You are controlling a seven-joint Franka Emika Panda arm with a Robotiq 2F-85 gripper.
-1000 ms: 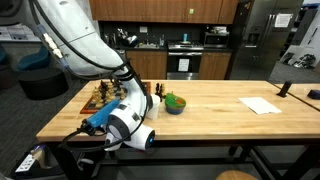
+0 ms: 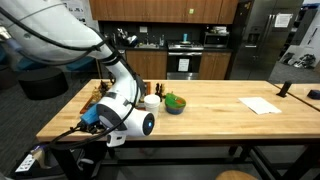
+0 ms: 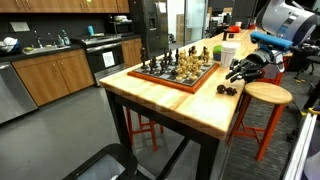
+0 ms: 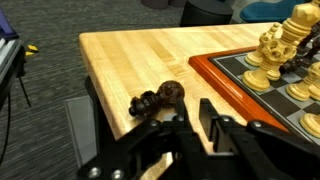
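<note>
A dark brown chess piece (image 4: pixel 157 100) lies on its side on the bare wooden table near the edge in the wrist view. My gripper is part open, with a narrow gap and nothing seen between its fingers. The fingertips appear just right of the piece in that view; whether they touch it is unclear. In exterior view 2 the gripper (image 3: pixel 238 77) is low over the table corner, close to small dark shapes (image 3: pixel 222 88). A chessboard (image 3: pixel 187 83) crowded with light and dark pieces stands beside it. In exterior view 1 the arm hides the fingers.
A white mug (image 2: pixel 152 103) and a bowl (image 2: pixel 175 104) with green contents stand right of the arm. White paper (image 2: pixel 260 105) lies farther right, with free wood between. Stools (image 3: pixel 267 94) stand beside the table.
The arm has swung slightly to the left in exterior view 1, and its wrist has turned a little. The mug and bowl have stayed put.
</note>
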